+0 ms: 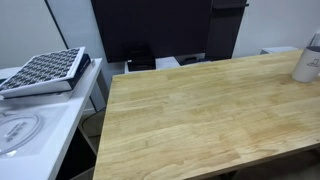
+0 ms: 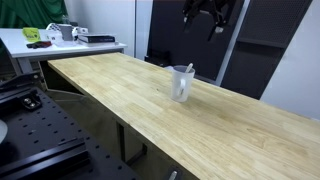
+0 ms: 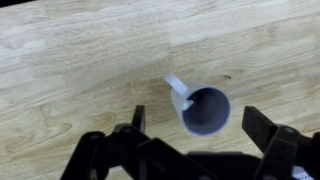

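A pale mug (image 2: 181, 86) stands upright on the wooden table. In the first exterior view, this mug (image 1: 307, 67) shows at the right edge. The wrist view looks down into the dark inside of the mug (image 3: 206, 112), with a pale elongated piece (image 3: 176, 84) at its rim; whether that is a handle or a separate stick I cannot tell. Above the mug and clear of it hangs my gripper (image 2: 203, 29). In the wrist view the gripper is open, its two dark fingers wide apart, with the mug below the gap and nothing held.
Most of the tabletop (image 1: 200, 105) is bare. A separate white table (image 1: 60, 135) on the left carries a box with a patterned top (image 1: 48, 68). Dark equipment (image 2: 55, 140) fills the near left of the second exterior view.
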